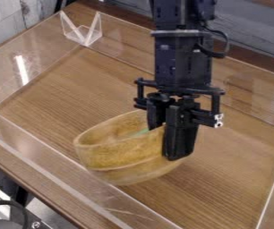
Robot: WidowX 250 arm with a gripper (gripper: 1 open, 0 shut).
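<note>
My black gripper (175, 134) reaches down from the top centre and is shut on a yellowish, translucent open bowl (118, 154), which is tilted over the wooden table (62, 89). A small greenish bit shows inside the bowl near the fingers. The fingertips are partly hidden by the bowl and the gripper body.
A clear V-shaped plastic piece (82, 29) stands at the back left. Clear sheet edging runs along the left and front-left of the table. A dark cable (8, 207) lies at the bottom left. The wood to the right is clear.
</note>
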